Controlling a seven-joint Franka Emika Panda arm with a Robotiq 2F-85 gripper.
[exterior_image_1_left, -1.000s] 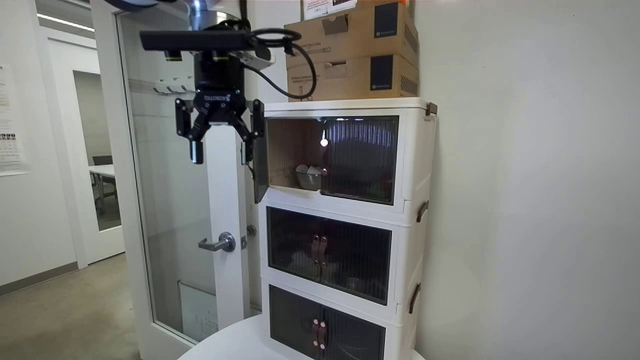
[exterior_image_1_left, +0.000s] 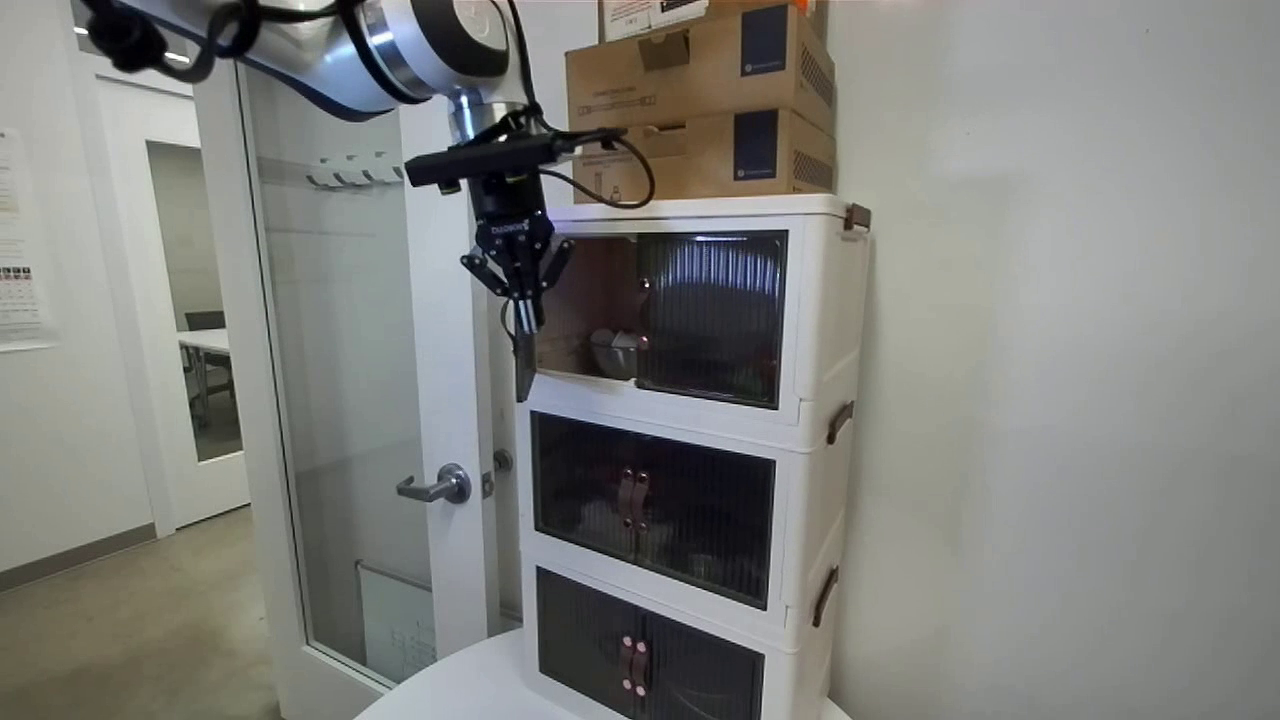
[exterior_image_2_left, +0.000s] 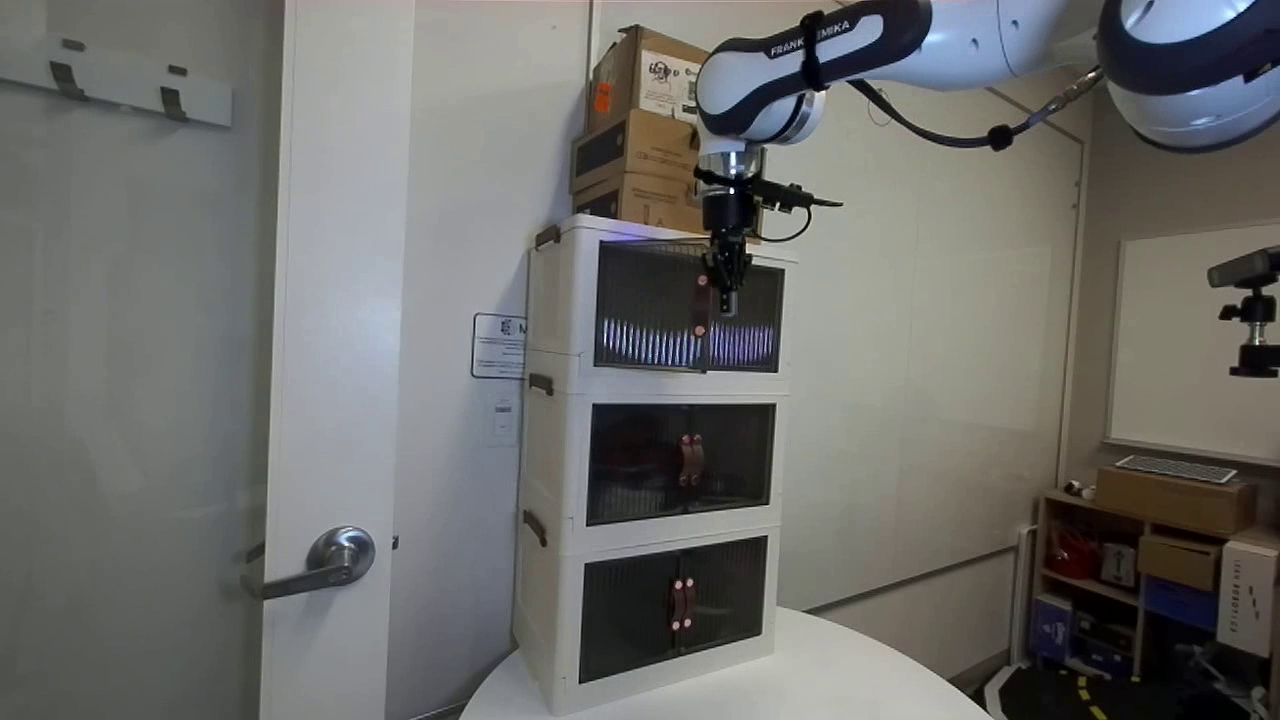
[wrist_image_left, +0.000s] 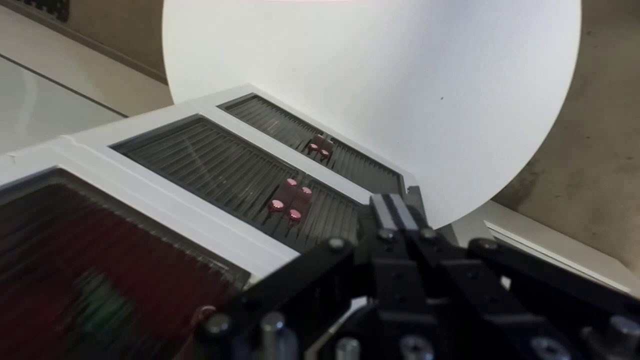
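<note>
My gripper (exterior_image_1_left: 528, 318) is shut and points down at the front left of the white cabinet stack (exterior_image_1_left: 828, 300); nothing shows between its fingers. In the top unit, the left door (exterior_image_1_left: 524, 370) stands swung outward, and the fingertips overlap it in exterior view 1. Whether they touch it I cannot tell. The right door (exterior_image_1_left: 710, 318) of that unit is closed. Through the opening, a grey bowl (exterior_image_1_left: 617, 356) with pale contents shows inside. From exterior view 2, the gripper (exterior_image_2_left: 727, 300) appears in front of the top unit, close to a brown door handle (exterior_image_2_left: 702, 307).
The middle doors (exterior_image_1_left: 648, 510) and bottom doors (exterior_image_1_left: 648, 648) are closed. Cardboard boxes (exterior_image_1_left: 702, 90) are stacked on the cabinet. It stands on a round white table (wrist_image_left: 372, 72), bare in front. A glass door with a metal handle (exterior_image_1_left: 438, 485) is to the left.
My gripper has gone from open to shut. It has moved right and farther from the exterior view 1 camera, toward the cabinet. The left top door looks more edge-on, its upper part now covered.
</note>
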